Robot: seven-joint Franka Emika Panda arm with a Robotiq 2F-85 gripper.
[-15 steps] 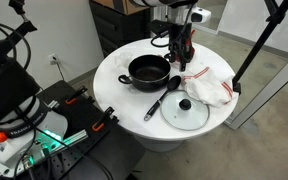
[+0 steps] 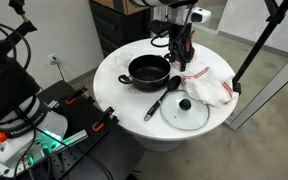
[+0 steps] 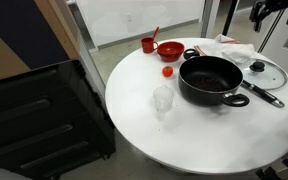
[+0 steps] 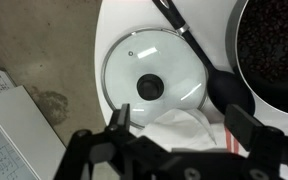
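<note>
High over the round white table, my gripper is open, its two fingers wide apart in the wrist view with no object held. Below it lies a glass lid [image 4: 129,65] with a black knob [image 4: 150,87]. A black spoon [image 4: 229,92] rests between the lid and a black pot [image 3: 197,92], which has dark beans [image 4: 274,45] inside. The lid is off the pot, flat on the table. A white cloth with red stripes [image 2: 212,88] lies crumpled by the lid, partly hidden behind the fingers in the wrist view.
A red bowl [image 3: 171,49], a red cup [image 3: 149,45] and a small tomato-like red item [image 3: 167,71] sit beyond the pot. Something clear and cup-shaped [image 3: 164,98] stands nearby. The table's near part [image 3: 169,145] is bare in exterior view 2.
</note>
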